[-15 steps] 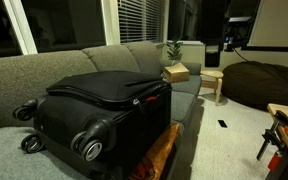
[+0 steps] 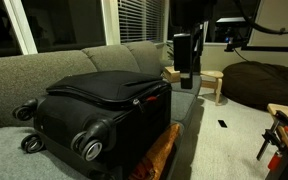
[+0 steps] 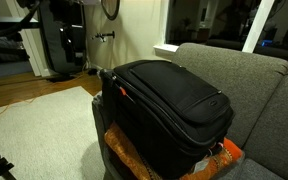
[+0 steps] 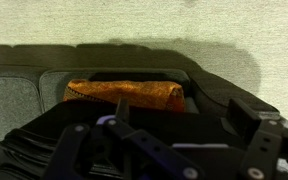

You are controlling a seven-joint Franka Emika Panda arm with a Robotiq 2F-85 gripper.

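A black wheeled suitcase (image 2: 104,120) lies on the grey couch, its wheels toward the left in exterior view 1. Orange patterned cloth (image 3: 129,150) shows beneath the case, along the couch's front edge. My gripper (image 2: 187,78) hangs in the air in front of the couch, apart from the suitcase in exterior view 2. From the wrist view, the gripper stands open above a strip of the same orange cloth (image 4: 124,93). Nothing visible sits between the fingers, though dark parts blend with the dark surface below.
The grey couch (image 3: 249,80) runs along the window wall. A small wooden stool (image 2: 212,82) and a dark beanbag (image 2: 259,85) stand farther back. A wooden table edge (image 2: 286,120) is at the right. Pale carpet (image 2: 224,150) lies open between.
The arm has come lower in exterior view 1 and grown larger. During the last second it has shifted slightly left. The suitcase and cloth have stayed put.
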